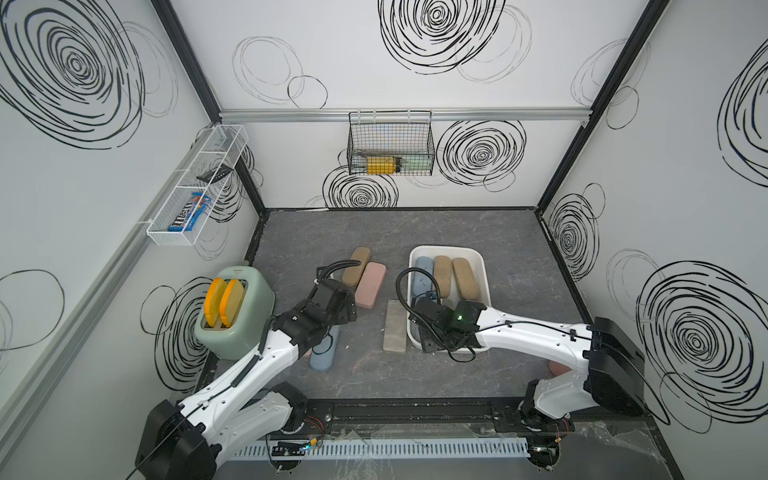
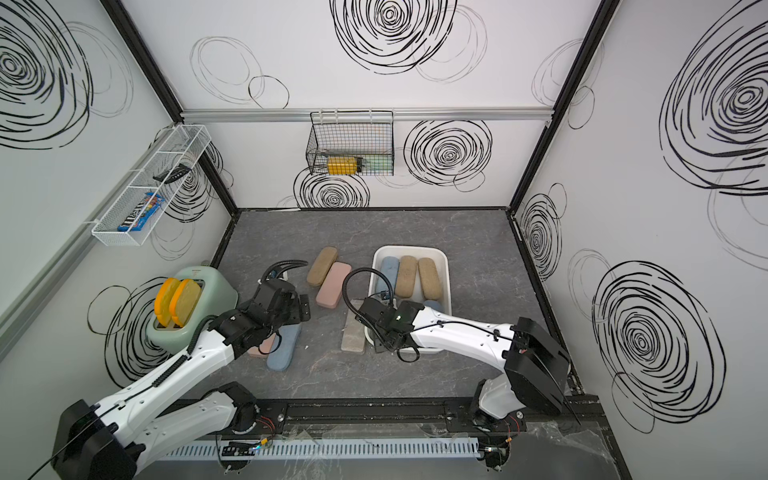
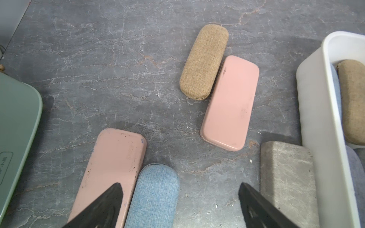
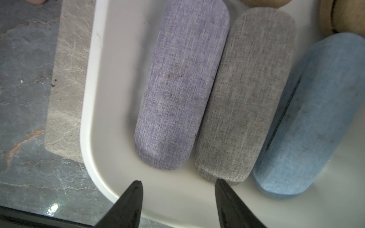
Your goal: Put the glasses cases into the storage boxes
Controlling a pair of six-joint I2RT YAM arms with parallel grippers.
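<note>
In the left wrist view my left gripper is open above a blue case [image 3: 152,193], a pink case [image 3: 106,171] beside it. Further back lie a tan case [image 3: 203,60] and another pink case [image 3: 230,102]; a grey slab-like case [image 3: 287,182] lies against the white storage box [image 3: 313,91]. My right gripper hangs over that box with nothing between its parted fingers. Inside are a lavender case [image 4: 178,83], a grey case [image 4: 245,95], a blue case [image 4: 309,114], and more blue and tan cases [image 1: 465,278] behind.
A green toaster [image 1: 248,328] with yellow slices stands at the left. Wire baskets hang on the back wall [image 1: 390,132] and left wall [image 1: 172,236]. The back of the table [image 1: 320,228] is clear.
</note>
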